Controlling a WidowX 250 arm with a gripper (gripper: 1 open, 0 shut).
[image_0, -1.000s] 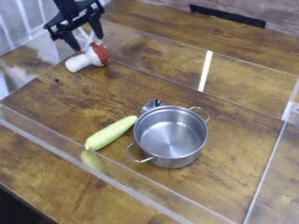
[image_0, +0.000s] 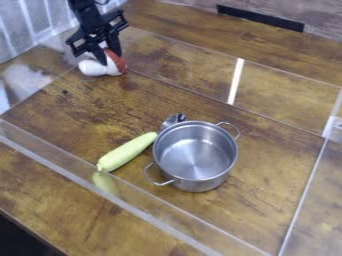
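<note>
My black gripper (image_0: 104, 48) is at the top left, lowered onto a white and red object (image_0: 95, 66), apparently shut on it, though the fingertips are small and partly hidden. A pale yellow-green corn cob or squash (image_0: 127, 151) lies diagonally in the lower middle. A steel pot (image_0: 195, 160) with two side handles stands right of it, empty. A small shiny metal utensil (image_0: 174, 121) lies just behind the pot.
The wooden table (image_0: 267, 90) is largely clear at the back and right. Transparent side panels border the work area at the left, front and right.
Over the last second my gripper has come down onto the white and red object and closed in around it, and the object has shifted slightly. The pot and vegetable are unmoved.
</note>
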